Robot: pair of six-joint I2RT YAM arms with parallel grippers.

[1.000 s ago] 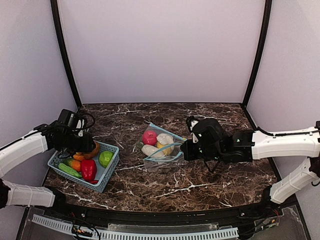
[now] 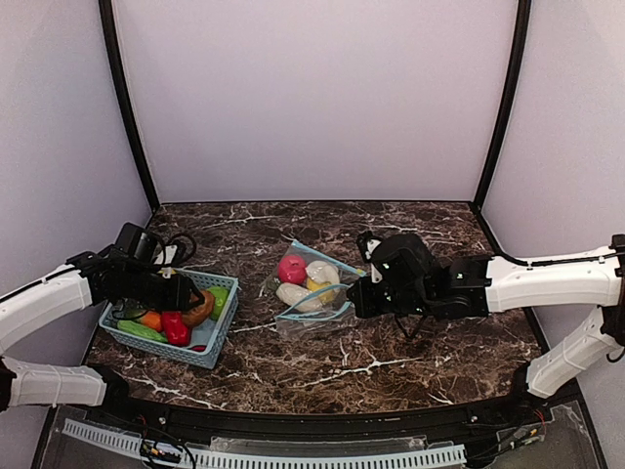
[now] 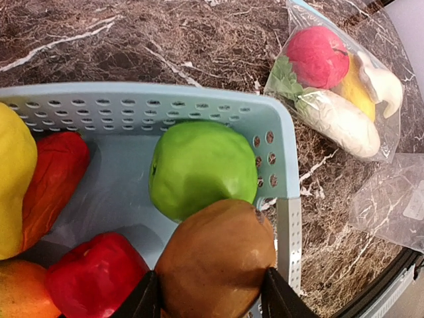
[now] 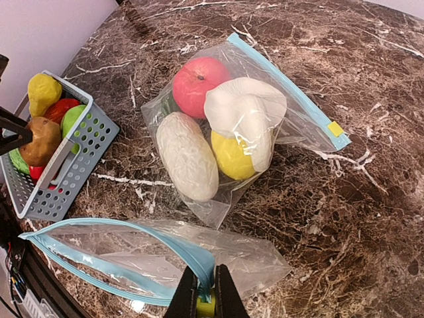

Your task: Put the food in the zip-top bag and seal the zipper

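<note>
My left gripper is shut on a brown potato-like food (image 3: 217, 248), low over the right part of the blue-grey basket (image 2: 211, 358). In the left wrist view the brown food touches or overlaps the green fruit (image 3: 202, 169); I cannot tell which. On the table to the right lies an empty clear bag with a blue zipper (image 4: 169, 240), its mouth spread open. My right gripper is shut on that zip bag at one end of the zipper, near a yellow piece (image 4: 206, 308).
A filled clear bag (image 4: 222, 211) lies behind the empty one, holding a pink fruit (image 4: 199, 86), a yellow food (image 4: 232, 156) and two white foods. The basket also holds a red pepper (image 2: 175, 328) and several other foods. The table's back and right are otherwise clear.
The left gripper and brown food came toward the front and right. The basket has shifted a little to the right. The right arm has barely moved.
</note>
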